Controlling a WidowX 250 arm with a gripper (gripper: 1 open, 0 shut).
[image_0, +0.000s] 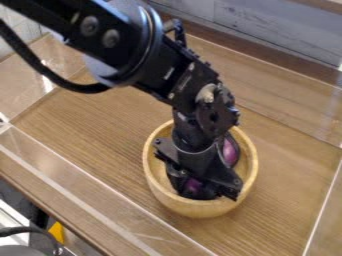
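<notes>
A wooden bowl (201, 205) stands on the table, slightly right of centre. My gripper (194, 180) reaches down inside it and is shut on something purple that it mostly hides. A round purple object (229, 150) shows in the bowl behind the gripper, at its right side. The fingertips are dark and hard to separate from what lies in the bowl.
The wooden table (94, 140) is clear to the left and right of the bowl. A pale wall (267, 30) runs along the back. Dark cables and a small yellow piece lie beyond the table's edge at the lower left.
</notes>
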